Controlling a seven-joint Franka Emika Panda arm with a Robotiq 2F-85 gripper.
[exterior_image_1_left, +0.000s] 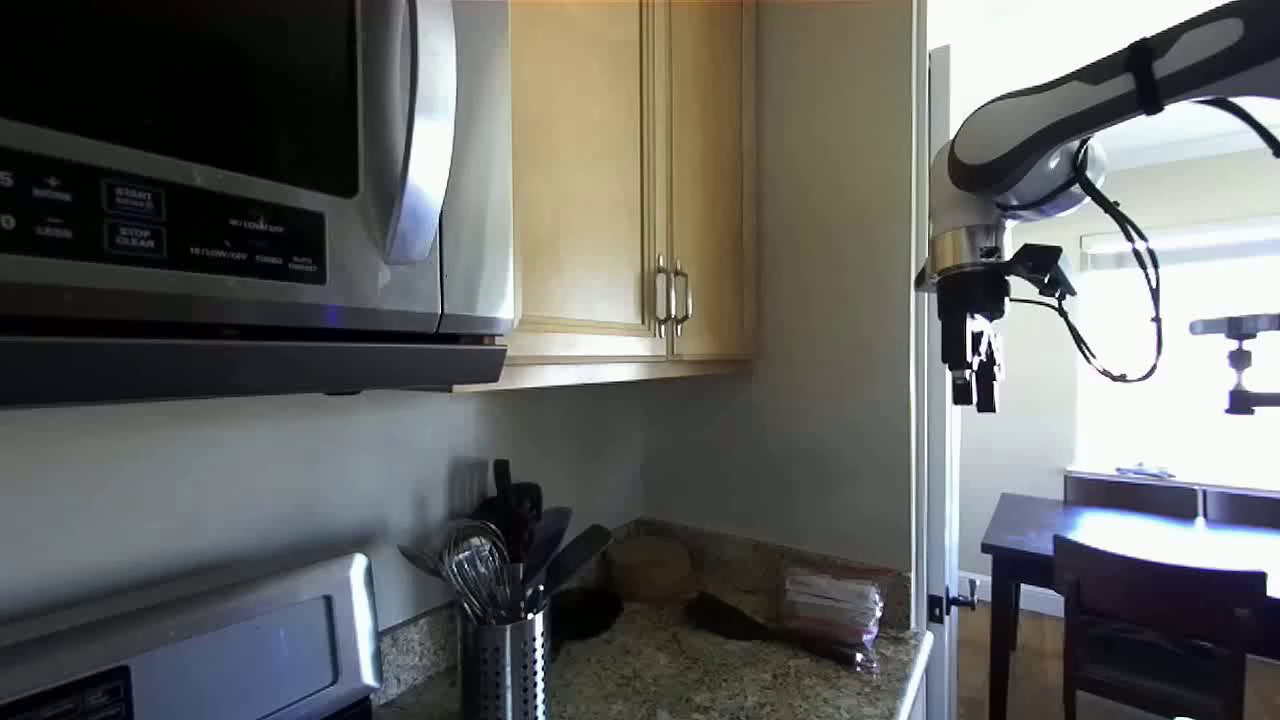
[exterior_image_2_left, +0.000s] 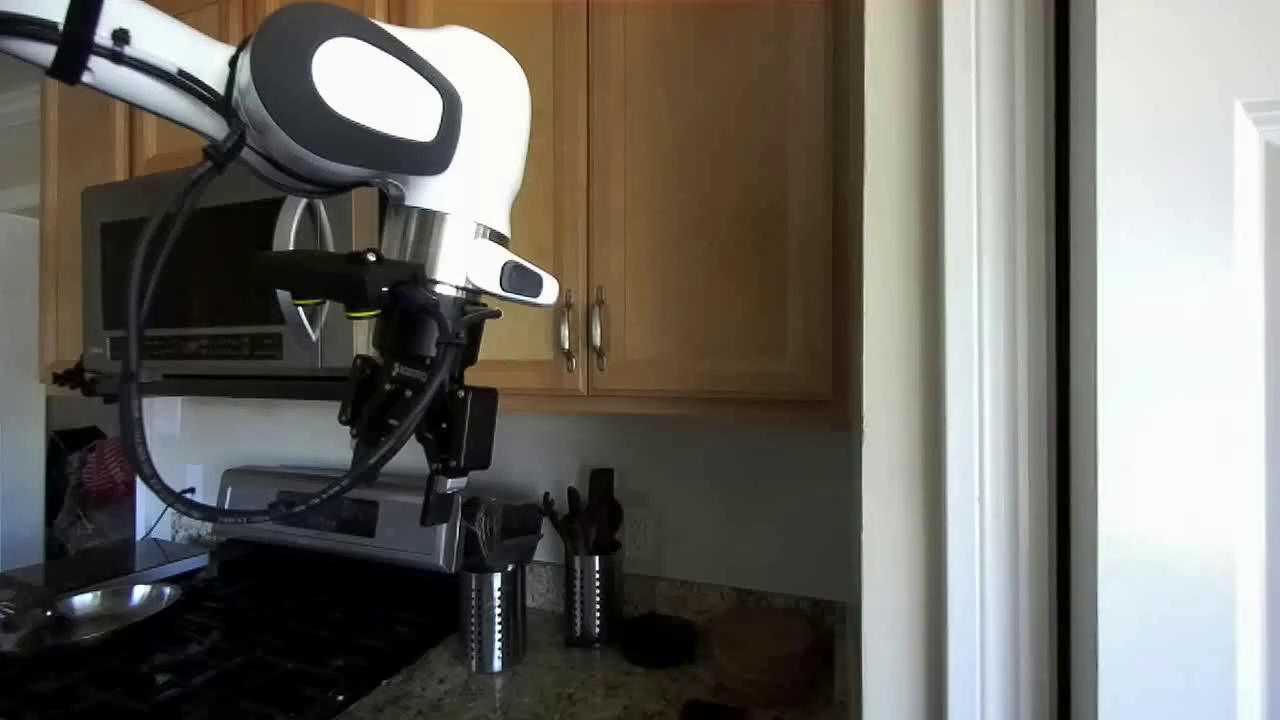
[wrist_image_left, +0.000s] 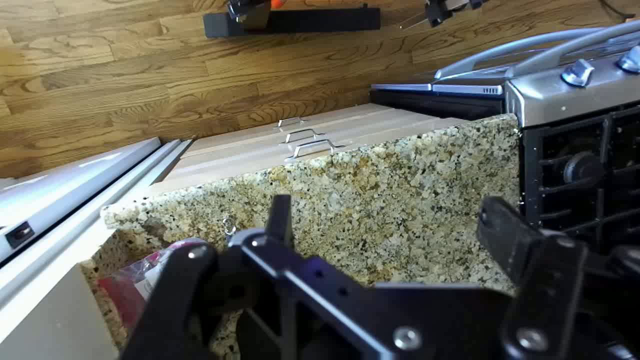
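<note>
My gripper is open, its two black fingers wide apart in the wrist view with only the granite counter visible far below between them. In exterior view 1 the gripper hangs pointing down at the right, well clear of the counter. Exterior view 2 has the gripper high in front of the stove and the utensil holders, seen side-on. Nothing is held. A plastic bag with white and red contents lies on the counter by the wall; the wrist view catches part of this bag behind the gripper body.
Steel utensil holders stand beside the stove. A microwave and wooden cabinets overhang the counter. A pan sits on the stove. The counter's front middle is bare; a door frame borders its end.
</note>
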